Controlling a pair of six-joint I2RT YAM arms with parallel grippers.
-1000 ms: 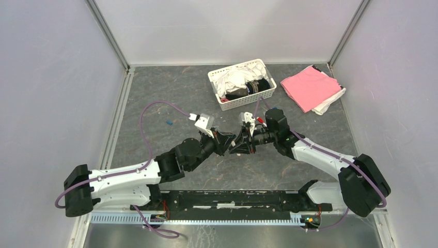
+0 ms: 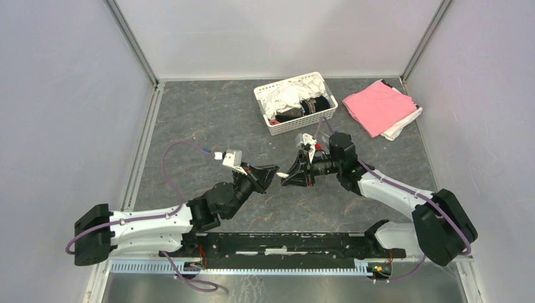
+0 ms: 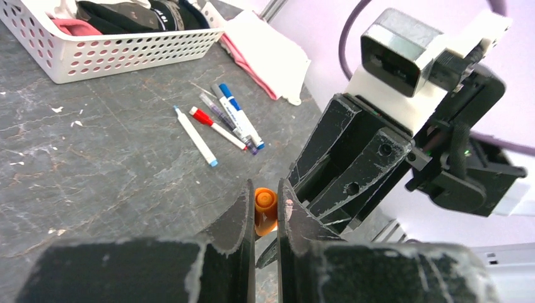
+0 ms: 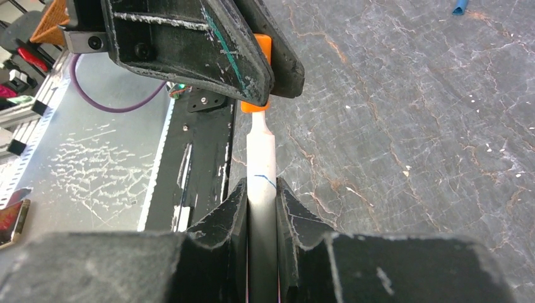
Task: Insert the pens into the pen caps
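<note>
At the middle of the top view my two grippers face each other. My left gripper is shut on an orange pen cap (image 3: pixel 266 199). My right gripper is shut on a white pen (image 4: pixel 260 158), whose narrow tip meets the lower end of the orange cap in the right wrist view; how far in it sits is hidden. Other markers lie on the floor in the left wrist view: a white pen (image 3: pixel 195 136), a red-capped marker (image 3: pixel 217 129) and several more beside them.
A white basket of cloths (image 2: pixel 277 129) stands at the back. Pink and white cloths (image 2: pixel 378 107) lie at the back right. A small blue cap (image 4: pixel 460 6) lies on the floor. The front middle is clear between the arms.
My left gripper has drawn back slightly toward the left with the cap in it. My right gripper has shifted only a little.
</note>
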